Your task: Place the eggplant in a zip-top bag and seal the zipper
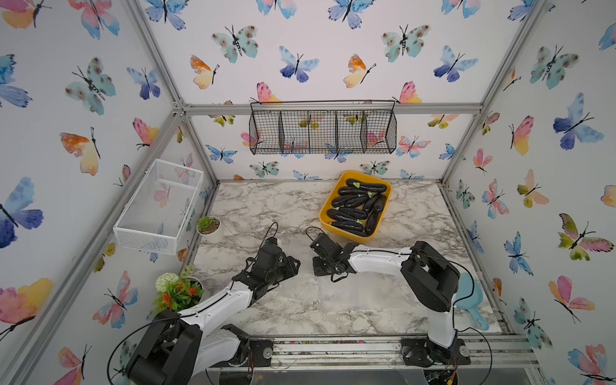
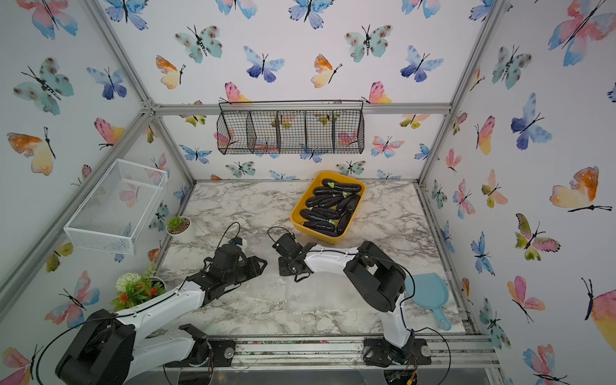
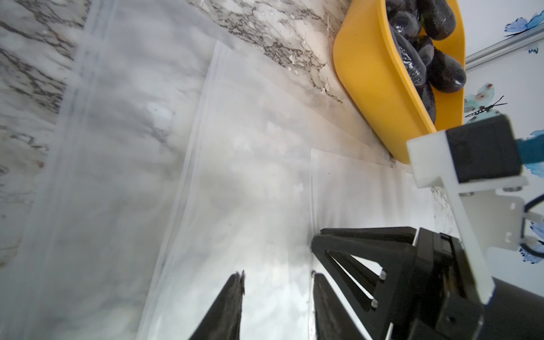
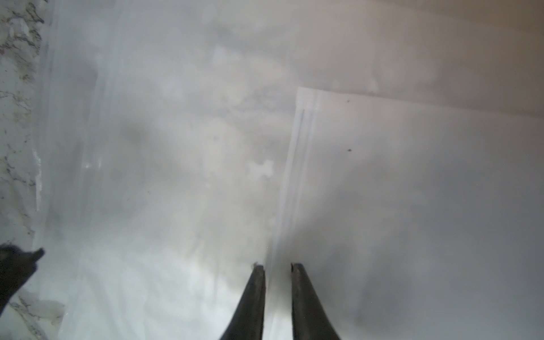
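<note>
Clear zip top bags lie flat and overlapping on the table; the left wrist view shows one bag with a zipper strip along its left edge. Another bag, its zipper edge near the middle, fills the right of the right wrist view. My left gripper is open above the bags, nothing between its fingers. Facing it, my right gripper is part open over that zipper edge; whether it touches the plastic I cannot tell. Dark eggplants fill a yellow bin behind the right arm.
A light blue dustpan lies at the right. Potted plants and a white mesh basket are on the left. A black wire rack hangs on the back wall. Bare table shows left of the bin.
</note>
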